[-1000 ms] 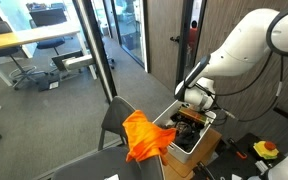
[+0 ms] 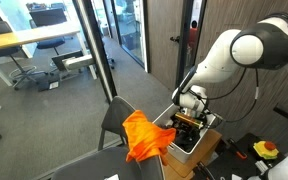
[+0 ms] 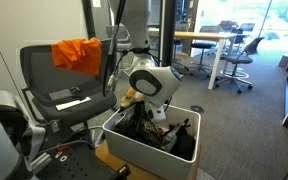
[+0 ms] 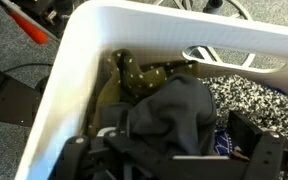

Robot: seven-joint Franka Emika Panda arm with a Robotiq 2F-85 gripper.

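My gripper points down into a white box, its fingers open and wide apart. Below and between the fingers lies a bunched dark cloth. An olive cloth with light spots shows behind it, and a black-and-white patterned cloth lies to the right. In exterior view 2 the same box stands under the arm with dark cloths in it; the fingertips are hard to make out there. From exterior view 1, the gripper is over the box, partly hidden by its contents.
An orange cloth hangs over a dark chair beside the box. The box's raised walls surround the gripper closely. Open floor lies beyond the box, with desks and office chairs farther back.
The arm has shifted slightly, with its wrist a little lower and nearer the box's contents. The box and the orange cloth stay where they were.
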